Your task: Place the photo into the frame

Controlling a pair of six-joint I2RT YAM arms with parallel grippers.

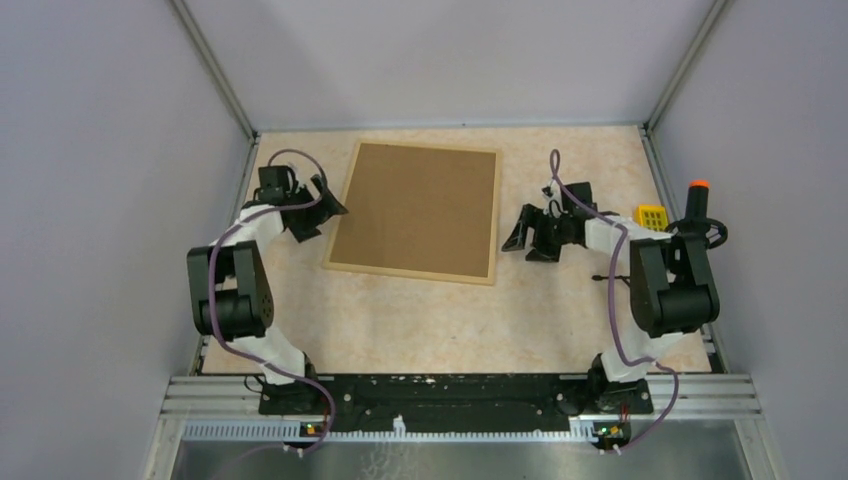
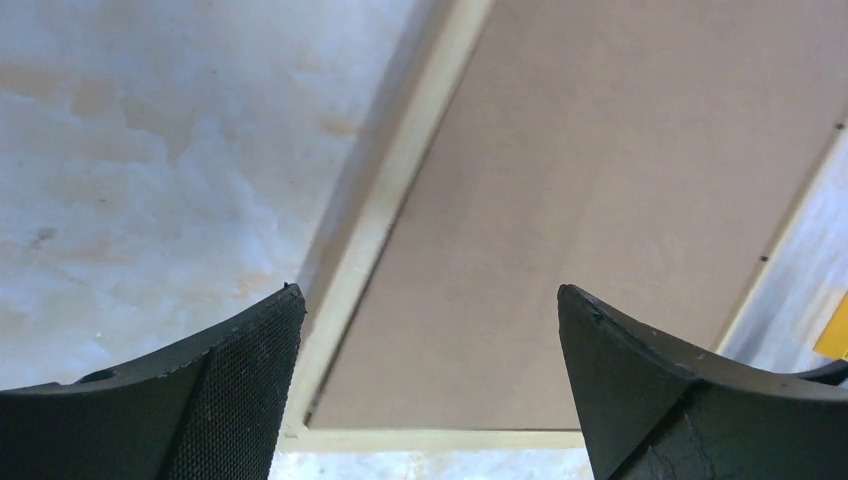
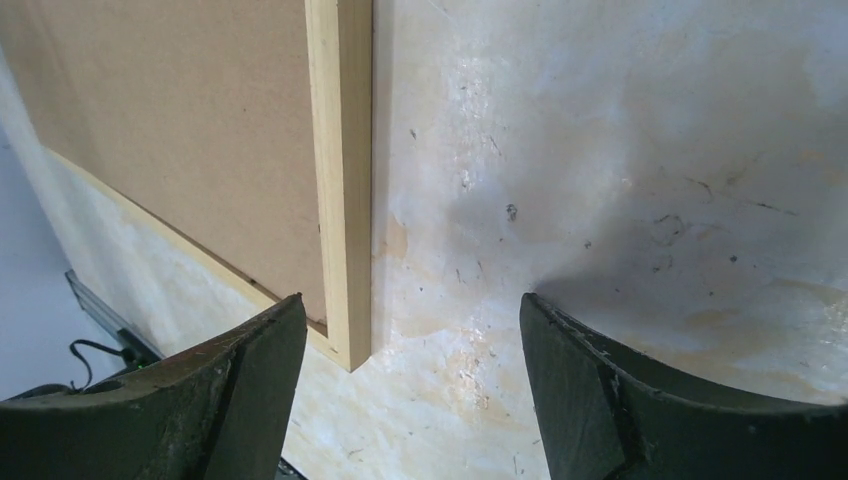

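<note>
A square wooden frame [image 1: 408, 273] lies slightly turned on the table, its brown panel [image 1: 420, 208] facing up. No separate photo can be made out. At the frame's left side, my left gripper [image 1: 329, 210] stands open; the left wrist view shows the pale left rail [image 2: 375, 215] in the gap between its spread fingers, with nothing gripped. Just off the right side is my right gripper [image 1: 524, 242], open too. In the right wrist view, the right rail [image 3: 346, 200] and bare table appear beyond its empty, parted fingers [image 3: 590, 390].
A yellow item [image 1: 651, 218] and a black cylinder with an orange top [image 1: 697, 203] stand at the table's right edge. A thin dark object [image 1: 606, 278] lies near the right arm. Bare table [image 1: 410, 330] spreads in front of the frame.
</note>
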